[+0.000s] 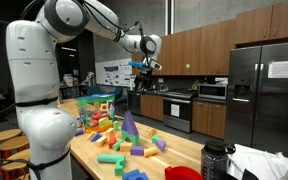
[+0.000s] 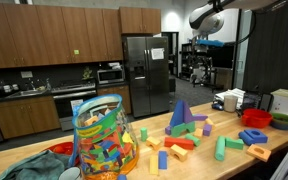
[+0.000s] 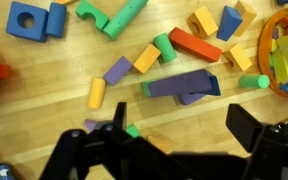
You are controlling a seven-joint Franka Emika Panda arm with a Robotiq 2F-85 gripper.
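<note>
Wide apart at the bottom of the wrist view are the two dark fingers of my open gripper, with nothing held between them. The gripper point(image 1: 144, 86) hangs high over the table in exterior view 1. Below it, many foam blocks lie scattered on the tabletop. Among them are a tall purple block point(image 3: 179, 83), an orange-red block point(image 3: 194, 44), a green cylinder point(image 3: 165, 46), a yellow cylinder point(image 3: 96, 93) and a blue block point(image 3: 26, 20). A clear bin point(image 2: 103, 145) with colored blocks inside stands beside the scattered ones.
A red pot point(image 2: 249, 118) and a green bowl point(image 2: 282, 121) sit on the table. A black canister point(image 1: 216, 158) and white papers point(image 1: 259, 163) lie near the right of exterior view 1. Between the blocks are bare patches of table point(image 3: 44, 85).
</note>
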